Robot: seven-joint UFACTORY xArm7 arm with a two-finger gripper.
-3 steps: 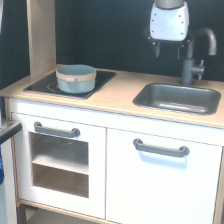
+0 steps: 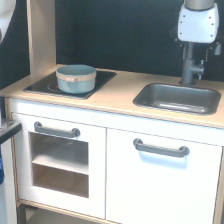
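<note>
A white robot arm end (image 2: 198, 25) hangs at the top right, in front of the dark tap (image 2: 188, 70); its gripper's fingers are small and dark, and their state is hard to make out. A teal pot (image 2: 76, 84) with a lighter rim sits on the black hob (image 2: 103, 77), at the left of the toy kitchen counter.
A grey sink (image 2: 177, 98) is set in the right of the wooden counter (image 2: 125, 95). Below are two white doors with grey handles, the left (image 2: 57, 130) with a window, the right (image 2: 160, 150) solid. A dark-handled white object (image 2: 8, 130) stands at the left edge.
The arm end has moved right, from left of the tap to in front of it.
</note>
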